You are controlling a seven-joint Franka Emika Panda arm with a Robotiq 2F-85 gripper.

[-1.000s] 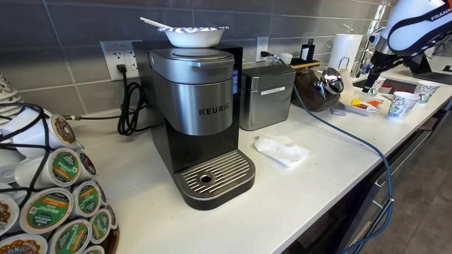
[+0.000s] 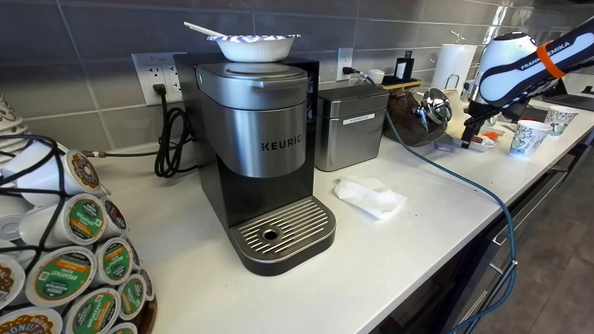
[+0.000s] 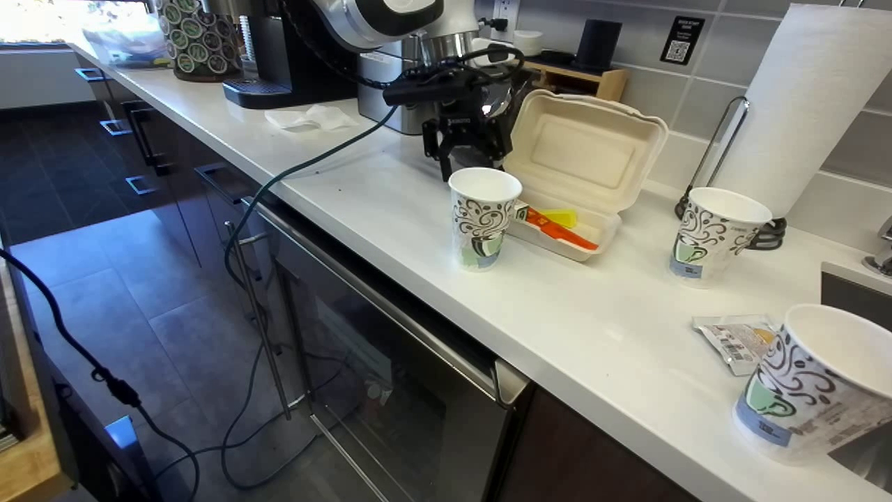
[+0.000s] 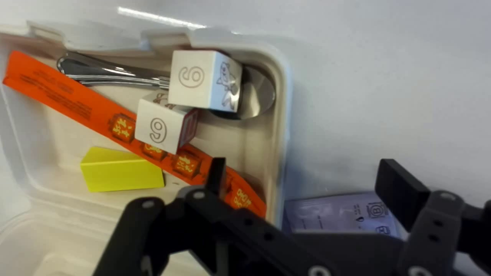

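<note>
In the wrist view my gripper is open, its fingers spread wide with nothing held. A purple packet (image 4: 343, 214) lies flat on the counter, showing between the fingers and partly covered by the gripper body. The left fingertip overlaps the edge of an open takeout container (image 4: 278, 138). Inside are a yellow block (image 4: 122, 171), an orange wrapper (image 4: 69, 96), two white cubes marked with digits, the upper cube (image 4: 191, 78) and the lower cube (image 4: 158, 124), and a metal spoon (image 4: 260, 94) partly under the upper cube.
The container's raised lid (image 3: 585, 150) stands behind its tray. A patterned paper cup (image 3: 481, 222) is close in front, with other cups farther right. A glass jar (image 2: 412, 117) and steel box (image 2: 353, 133) are to the left of the gripper in exterior view 1. A blue cable (image 2: 462, 178) crosses the counter.
In exterior view 1 the arm has moved left and lower, bringing the gripper down beside the container and the purple packet. The objects look unmoved.
</note>
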